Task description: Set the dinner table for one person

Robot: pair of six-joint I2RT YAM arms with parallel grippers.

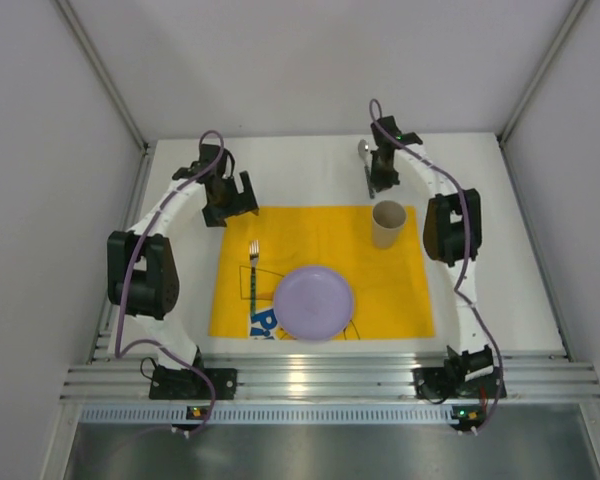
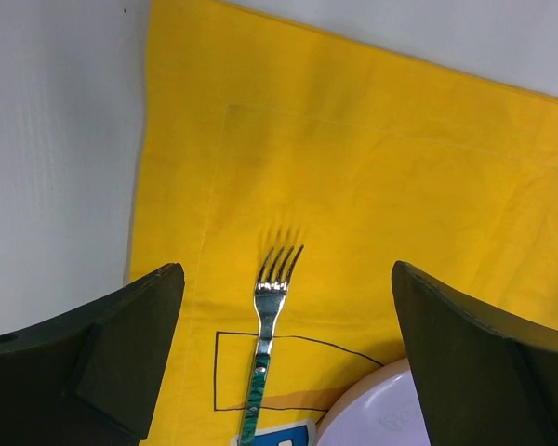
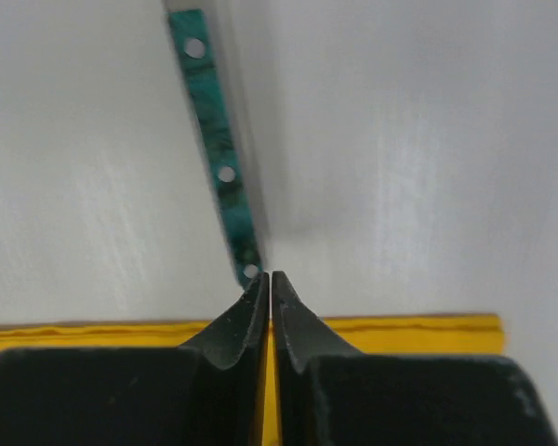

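Observation:
A spoon with a green handle (image 3: 219,149) lies on the white table behind the cloth; its bowl shows in the top view. My right gripper is shut with nothing between its fingers, their tips right by the handle's end. On the yellow cloth (image 1: 310,235) rests a lilac plate (image 1: 313,303), with a green-handled fork (image 2: 270,302) to its left. A beige cup (image 1: 388,228) stands at the cloth's back right. Above the cloth's back left corner, my left gripper hangs open and empty, the fork visible below.
Bare white table (image 1: 485,300) extends to the right of the cloth, and another clear strip runs to its left. Grey walls (image 1: 50,200) close in the sides and back. The cup stands close to the right arm.

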